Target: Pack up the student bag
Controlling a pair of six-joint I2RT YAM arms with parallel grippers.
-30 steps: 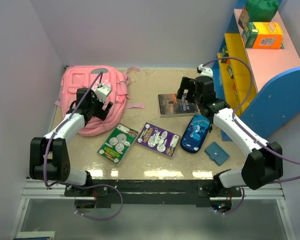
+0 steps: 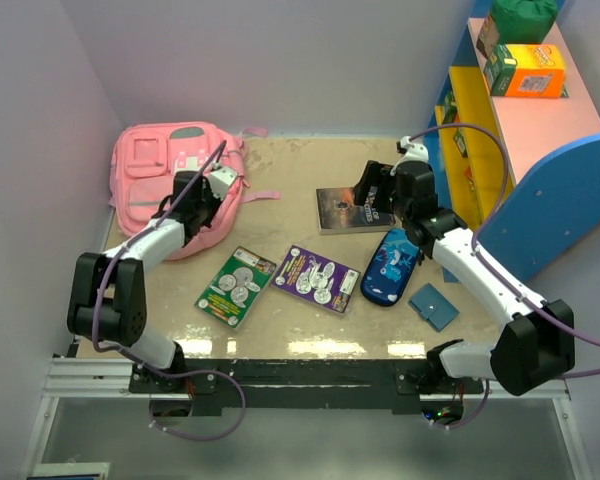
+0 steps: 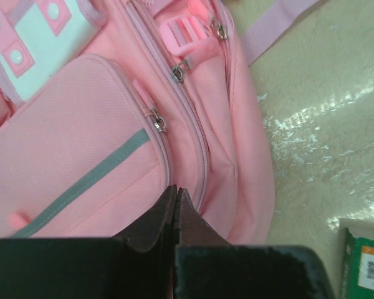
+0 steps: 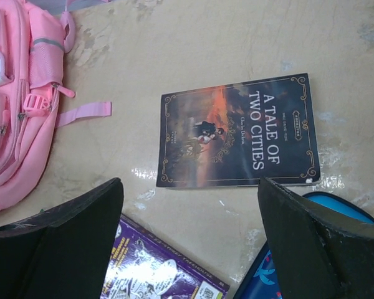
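Observation:
The pink backpack (image 2: pixel 145 150) lies flat at the back left. Over its right part my left gripper (image 2: pixel 212 200) is shut, its fingertips pressed together beside the front pocket's edge; no fabric shows between them in the left wrist view. In the right wrist view my right gripper is open and empty, near the dark book "A Tale of Two Cities" (image 4: pixel 237 134). A green book (image 2: pixel 236 287) and a purple book (image 2: pixel 316 279) lie in the middle. To their right are a blue pencil case (image 2: pixel 390 266) and a small blue wallet (image 2: pixel 434 306).
A blue and yellow shelf with a pink top (image 2: pixel 553 125) stands on the right, bearing an orange box (image 2: pixel 536 70) and a green bag (image 2: pixel 521 20). Bare tabletop (image 2: pixel 295 170) shows between the backpack and the dark book.
From spread fingers, my left gripper has gone to shut. Its fingers missed the pink backpack and came together without catching any fabric. The backpack has shifted slightly left. My right gripper has moved a little and stays open.

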